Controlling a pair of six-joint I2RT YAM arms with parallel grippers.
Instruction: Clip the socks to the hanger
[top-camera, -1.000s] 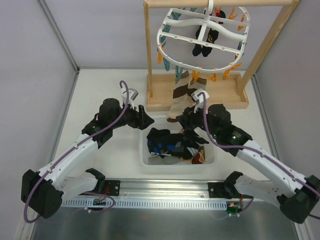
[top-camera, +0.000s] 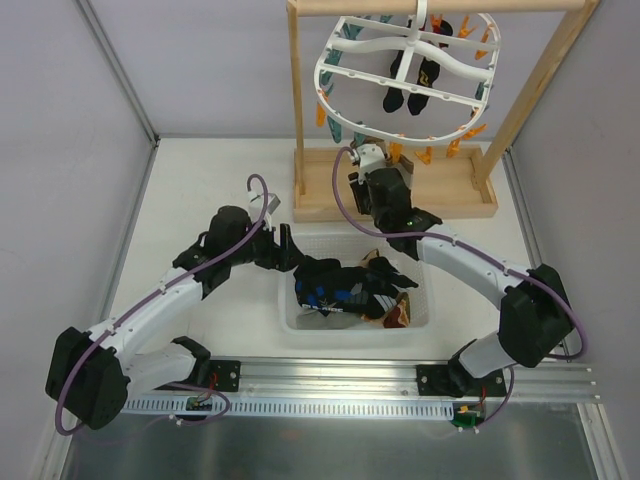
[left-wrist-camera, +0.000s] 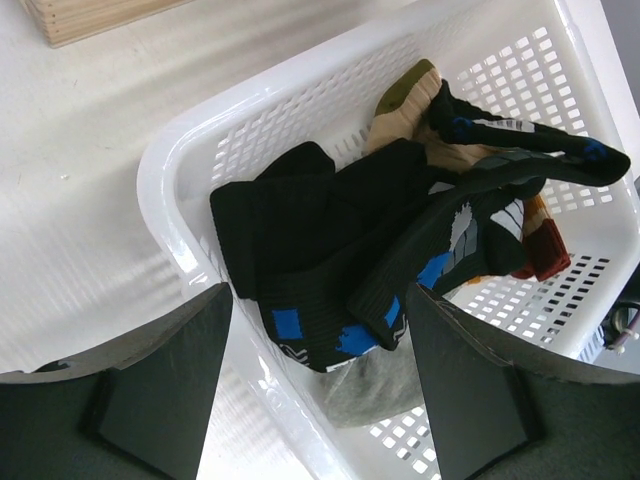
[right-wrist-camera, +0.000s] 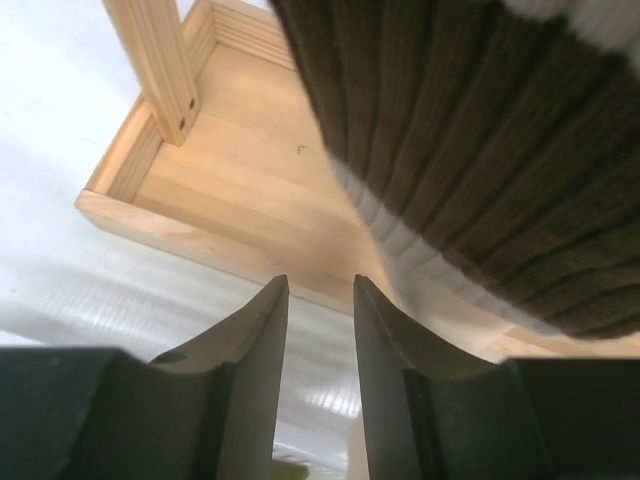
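The white hanger (top-camera: 405, 75) with orange and teal clips hangs from a wooden frame, black socks (top-camera: 424, 80) on it. My right gripper (top-camera: 362, 180) is just below its front clips; in the right wrist view a ribbed brown-and-white sock (right-wrist-camera: 470, 150) fills the upper right, and the fingertips sit close together, with what is between them unclear. My left gripper (top-camera: 285, 245) is over the basket's left rim, fingers apart and empty in the left wrist view. Dark socks (left-wrist-camera: 330, 240) with blue patches and brown socks lie in the white basket (left-wrist-camera: 185, 140).
The wooden base (top-camera: 450, 200) of the frame stands behind the basket. Bare table (top-camera: 180, 190) lies left of the basket. Walls close the area on both sides.
My right gripper has moved up and back toward the hanger's clips, now hiding much of the brown striped socks below it. My left gripper shifted slightly.
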